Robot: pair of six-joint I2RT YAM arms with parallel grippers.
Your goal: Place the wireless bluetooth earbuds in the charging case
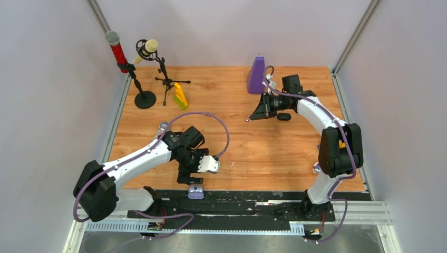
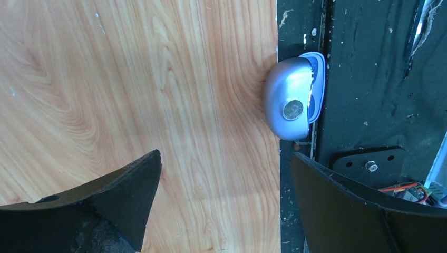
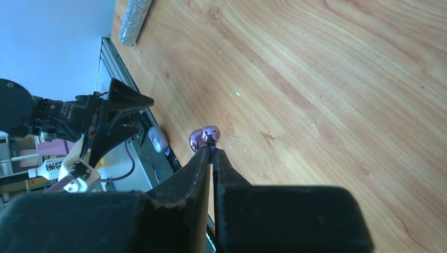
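Note:
The charging case point(image 1: 195, 192) point(image 2: 288, 97) lies on the table's front edge, partly over the dark strip, its lid slightly apart. My left gripper point(image 1: 191, 173) is open just above and behind it, nothing between its fingers; the case appears beyond the fingertips in the left wrist view. My right gripper point(image 1: 251, 117) is held over the middle-right of the table, shut on one small shiny purple earbud point(image 3: 210, 135) at its tips.
A purple object point(image 1: 255, 75) and a black oval item point(image 1: 284, 116) stand or lie at the back right. Mic stands point(image 1: 145, 99) and a yellow-green item point(image 1: 181, 98) are at the back left. The centre of the table is clear.

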